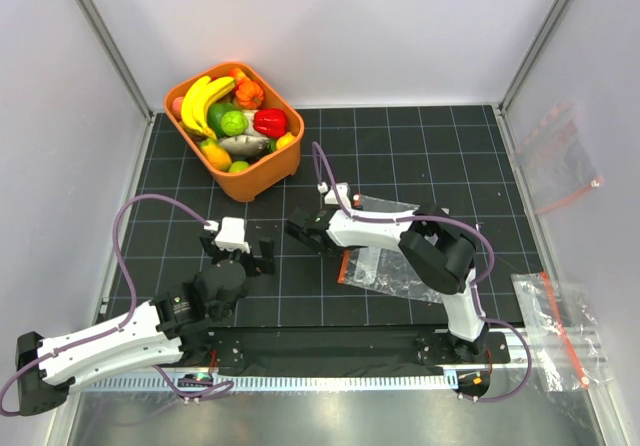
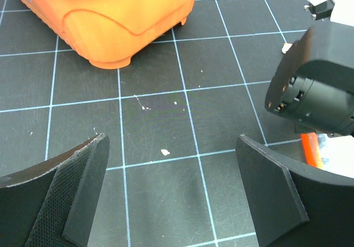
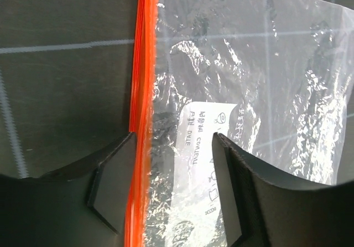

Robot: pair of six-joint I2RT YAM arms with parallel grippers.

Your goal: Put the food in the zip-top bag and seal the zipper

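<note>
A clear zip top bag point(image 1: 400, 271) with an orange zipper edge point(image 3: 142, 92) and a white label point(image 3: 199, 142) lies flat on the dark tiled mat. My right gripper is low over it, fingers part open, one finger at the zipper edge, the other over the label. My left gripper stands open over bare mat to the left, nothing between its fingers. An orange basket point(image 1: 255, 176) at the back left is full of food: bananas point(image 1: 200, 101), a red pepper point(image 1: 270, 122), several other fruits and vegetables.
Another clear bag point(image 1: 555, 336) lies outside the mat at the front right. The back right and left front of the mat point(image 1: 400, 141) are mostly clear.
</note>
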